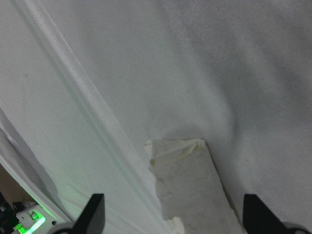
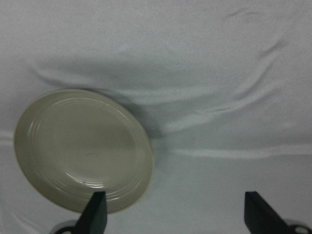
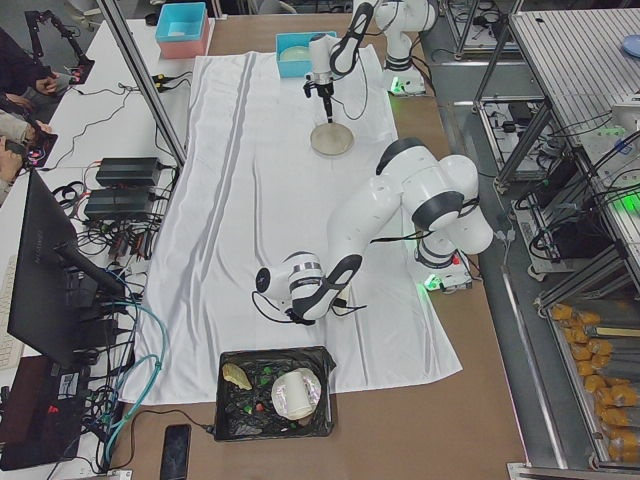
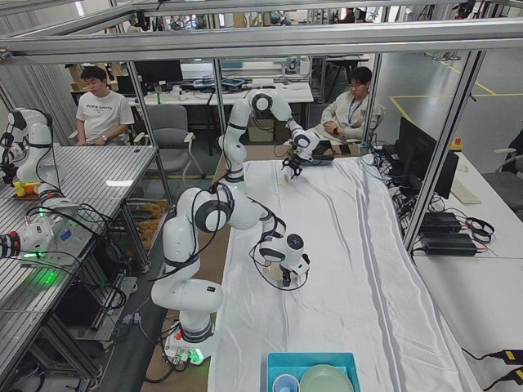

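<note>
In the left wrist view a crumpled off-white paper or cloth piece (image 1: 187, 180) lies on the white cloth between the fingers of my left gripper, which is open above it. In the right wrist view a round beige plate (image 2: 83, 146) lies left of centre, partly below my right gripper, which stands open with nothing held. The camera left view shows the plate (image 3: 332, 140) near the far end of the cloth; the near arm's gripper is mostly hidden by its body.
A black lined bin (image 3: 230, 400) with dishes and scraps is at the near end. A blue bin (image 4: 278, 359) with dishes is at the other end. A monitor (image 3: 40, 280) and cables line one side; much of the cloth is clear.
</note>
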